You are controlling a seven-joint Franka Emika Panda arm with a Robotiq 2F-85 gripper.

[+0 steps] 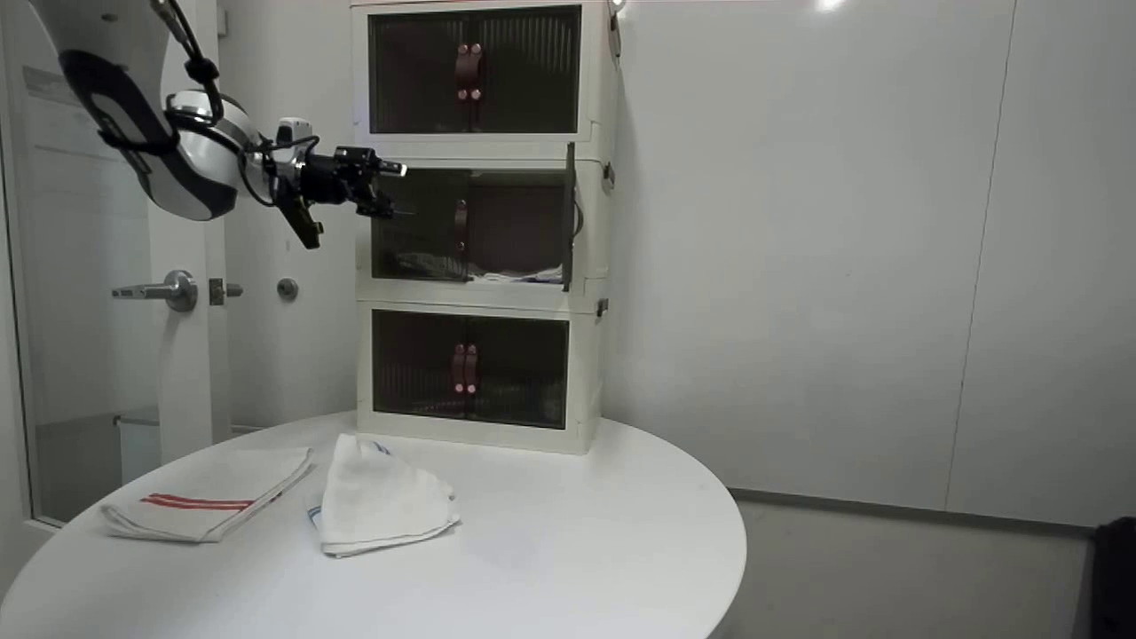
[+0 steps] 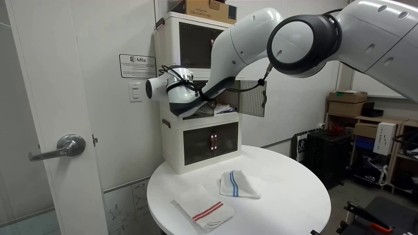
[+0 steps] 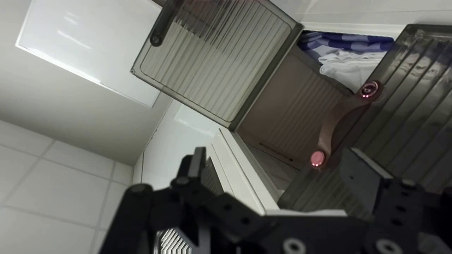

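Note:
My gripper [image 1: 398, 190] is open, held in front of the middle cabinet unit's left door [image 1: 417, 240], which is closed. The right door [image 3: 224, 55] of that unit stands swung outward. Through the opening show a folded white cloth [image 3: 354, 63] and a blue-and-white cloth [image 3: 339, 41]. In the wrist view the left door's brown handle [image 3: 330, 127] appears ahead of my spread fingers, with nothing gripped. On the table lie a white towel with red stripes [image 2: 203, 207] and a white towel with blue stripes [image 2: 245, 186]. The gripper is hidden in exterior view 2.
The top unit [image 1: 474, 70] and bottom unit [image 1: 469, 369] have their doors closed. A cardboard box [image 2: 207, 11] rests on the cabinet. Much of the round white table [image 1: 596, 543] is bare. A door with a metal handle [image 1: 165, 291] is at the left.

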